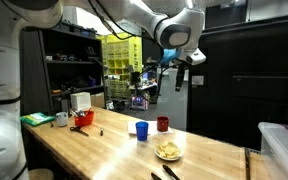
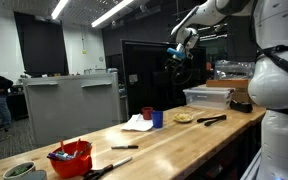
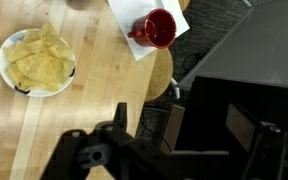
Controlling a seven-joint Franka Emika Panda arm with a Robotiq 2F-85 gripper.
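My gripper [image 1: 171, 82] hangs open high above the table, its fingers spread with nothing between them. In the wrist view, the two dark fingers [image 3: 121, 118] stand apart over the table's edge and the floor. A red mug [image 3: 158, 28] rests on a white sheet [image 3: 139, 46] near that edge. Beside it, a plate of yellow chips [image 3: 36, 60] lies on the wooden table. A blue cup [image 1: 142, 131] stands close to the red mug, on the nearer side in exterior view 1. All of these are well below the gripper and apart from it.
A red container [image 2: 70, 158] with utensils stands at one end of the table. Dark-handled utensils [image 1: 170, 172] lie near the plate, and a long dark object [image 1: 247, 163] lies farther right. A clear plastic bin [image 1: 283, 146] is at the right. Bare wood [image 1: 104, 150] shows mid-table.
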